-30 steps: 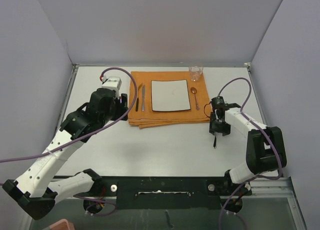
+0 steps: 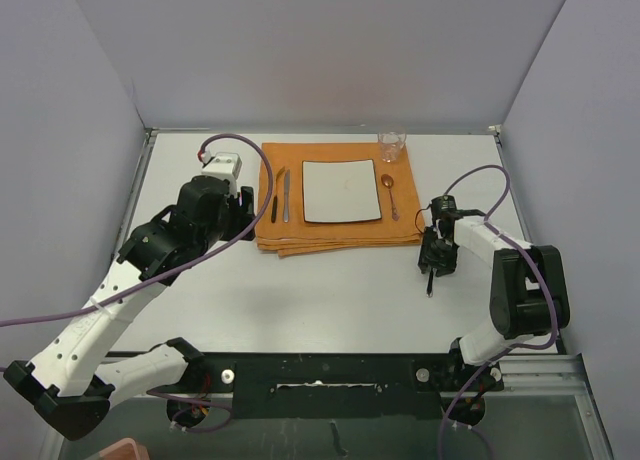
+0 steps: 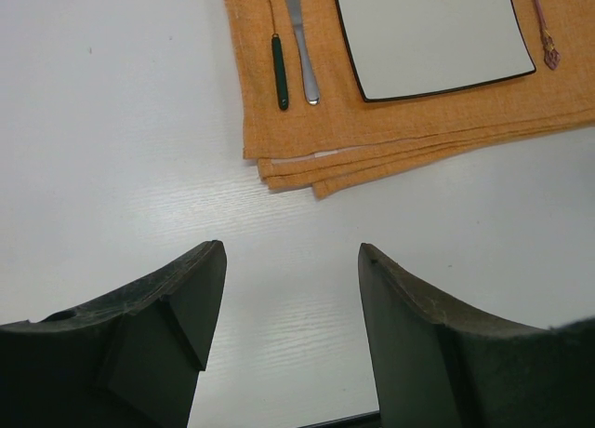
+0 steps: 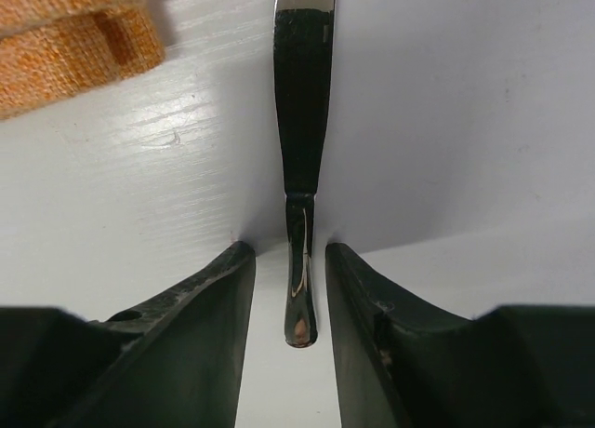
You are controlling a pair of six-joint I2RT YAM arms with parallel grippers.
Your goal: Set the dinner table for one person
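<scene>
An orange placemat [image 2: 339, 233] holds a white square plate [image 2: 341, 191], a knife [image 3: 307, 75] and a dark-handled utensil [image 3: 280, 79] left of it, a spoon [image 2: 388, 183] right of it and a clear glass [image 2: 391, 146] at its top right. My left gripper hovers open left of the mat, empty. A silver metal knife [image 4: 300, 140] lies on the table near the mat's lower right corner; my right gripper is part open low over it, fingertips either side of its narrow handle end.
The front middle of the table [image 2: 310, 300] is clear. Walls stand at the back and both sides.
The right arm has shifted slightly down in the top view over the loose knife. The left arm and the place setting are unchanged.
</scene>
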